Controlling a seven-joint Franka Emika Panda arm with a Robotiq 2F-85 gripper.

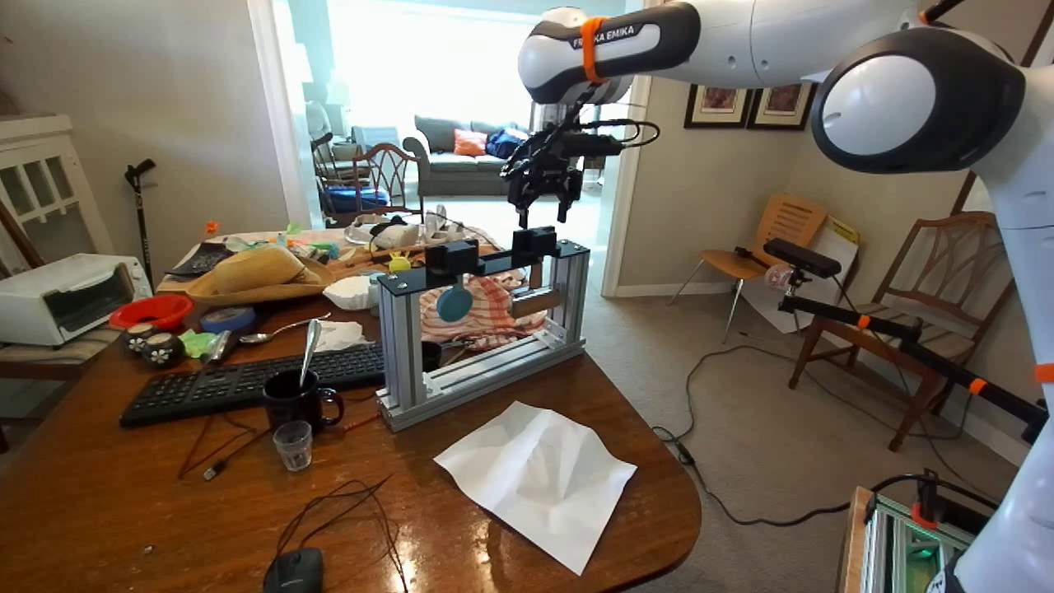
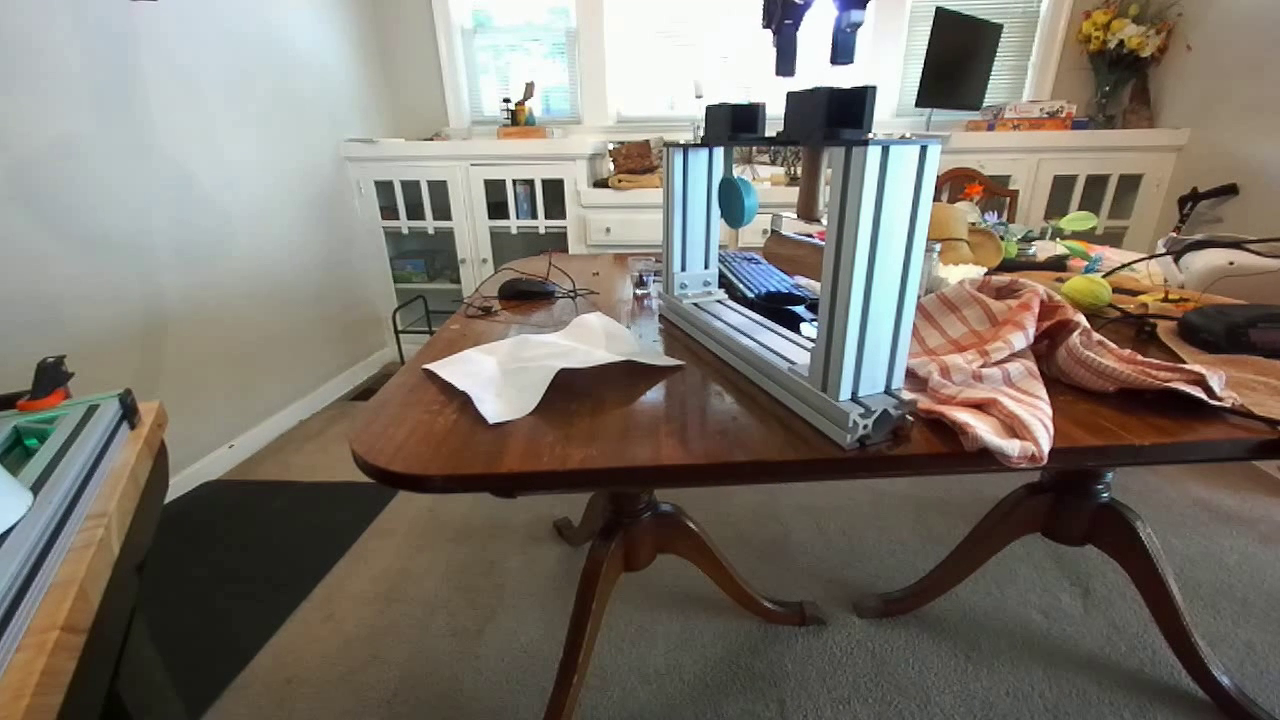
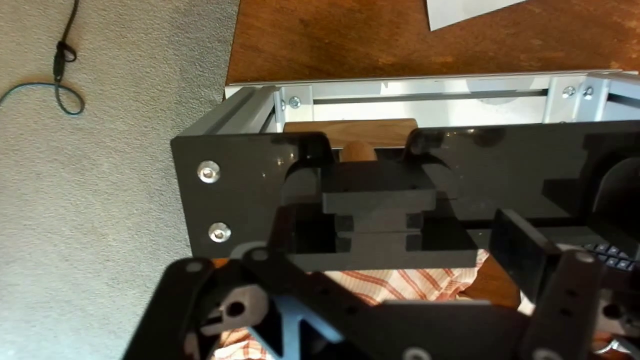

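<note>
A metal-profile rack with a black top plate stands on the wooden table. Hanging from it is a mallet with a wooden head and a black block handle on top. Beside it hangs a tool with a round blue face, its own black block above the plate. My gripper points down, open, over the mallet's end of the rack. Exterior view 2 cuts off all but its fingertips, clear above the handle. From the wrist, the handle shows between the spread fingers, nothing held.
White paper lies in front of the rack, a striped cloth behind it. A black mug with a spoon, a clear cup and a keyboard are nearby. The table edge runs close to the rack's end.
</note>
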